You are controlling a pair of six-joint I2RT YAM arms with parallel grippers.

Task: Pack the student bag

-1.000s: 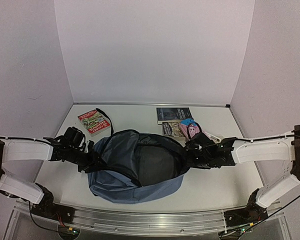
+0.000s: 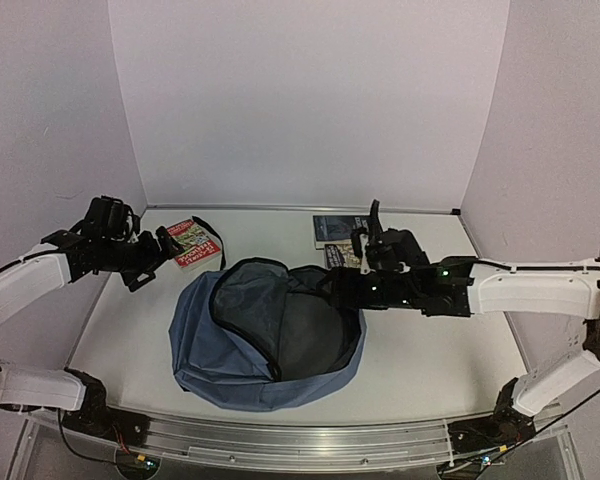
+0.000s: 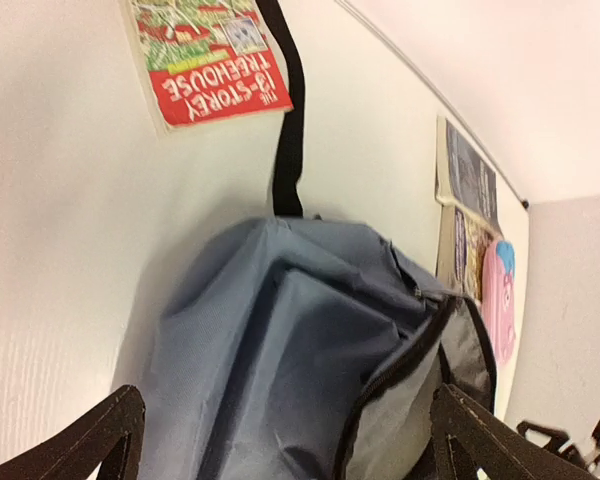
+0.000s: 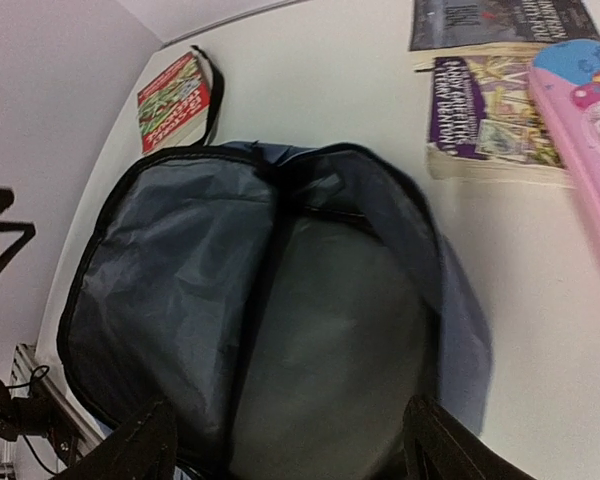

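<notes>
The blue backpack lies unzipped on the table, its dark inside showing. My right gripper hovers over the right side of the bag's mouth, open, with nothing between its fingers. To the left of the bag, near the red treehouse book, my left gripper is open and empty. At the back lie a dark book and, in front of it, a purple-and-yellow book. A pink pencil case rests beside them; the right arm hides it in the top view.
A black strap trails from the bag beside the red book. Walls close in the table at the back and sides. Bare table shows right of the bag.
Both grippers have come away from the bag's edges. The left moved up and left; the right moved left over the opening. The bag's sides have slackened.
</notes>
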